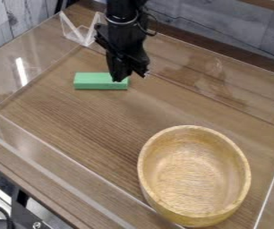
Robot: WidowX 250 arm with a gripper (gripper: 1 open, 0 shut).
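Note:
A black robot arm with its gripper [134,68] reaches down from the top centre, its fingers shut with nothing visible between them. Just left of and below the fingertips lies a flat green block [98,80] on the wooden table [98,143]; the gripper hangs over or beside its right end, and I cannot tell whether it touches it.
A large round beige bowl [193,174] stands at the lower right. The table's middle and left are clear except for the green block and a transparent object at the back. A wall runs along the back, and the table's edge is at the lower left, with cables beyond.

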